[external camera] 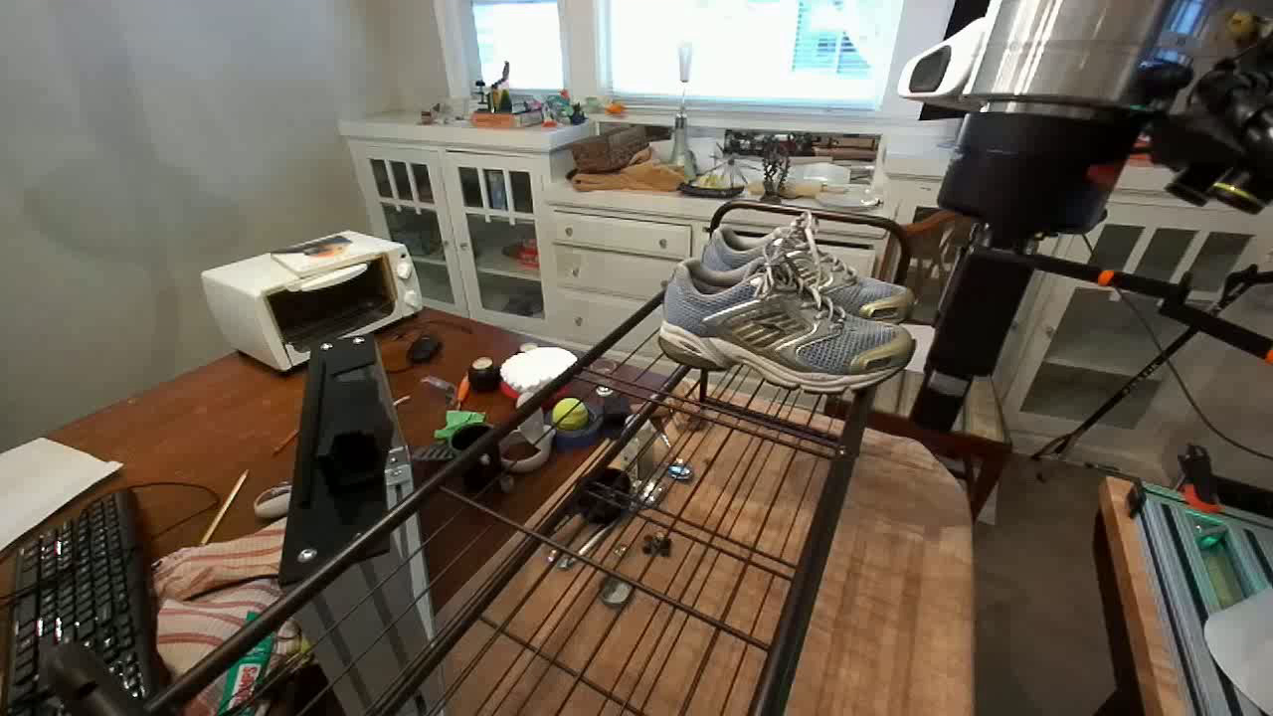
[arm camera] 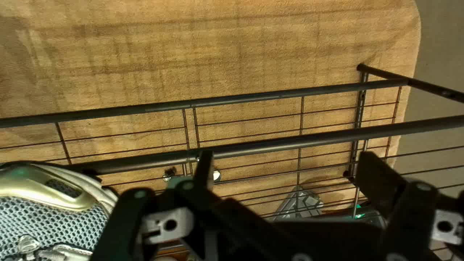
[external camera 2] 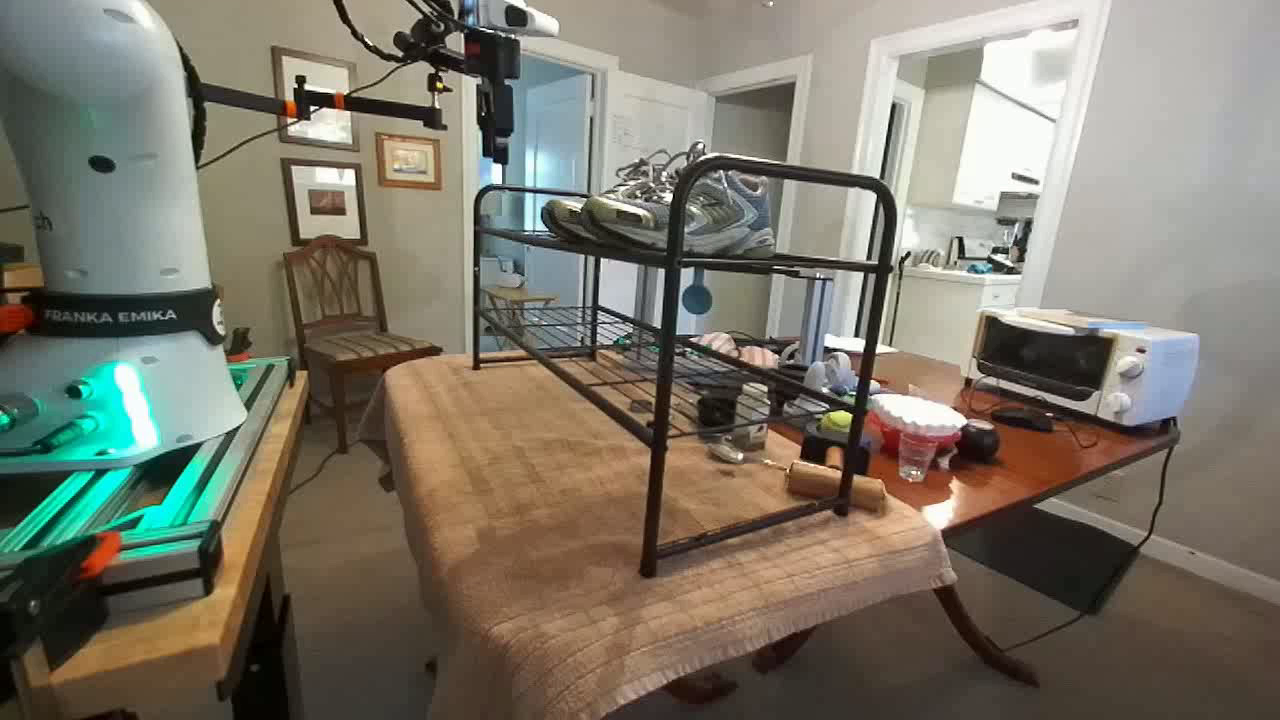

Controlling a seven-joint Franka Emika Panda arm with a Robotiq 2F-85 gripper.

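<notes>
A pair of grey-blue running shoes [external camera: 788,322] stands side by side on the top shelf of a black wire shoe rack [external camera: 823,525]. In exterior view 2 the shoes [external camera 2: 684,210] are partly behind the rack's end frame [external camera 2: 780,168]. My gripper is open, its two dark fingers wide apart, with rack bars, the cloth and a silvery object seen below the gap. The mesh toe of one shoe [arm camera: 48,222] shows at the lower left of the wrist view, outside the fingers. Exterior view 2 has the gripper [external camera 2: 495,144] higher than the shoes, near the rack's far end.
A tan cloth [external camera 2: 504,480] covers the table part under the rack. Small clutter, including a tennis ball [external camera: 570,413] and a rolling pin [external camera 2: 834,484], lies by and beneath it. A toaster oven [external camera 2: 1080,366] stands farther off. The cloth's robot-side strip is clear.
</notes>
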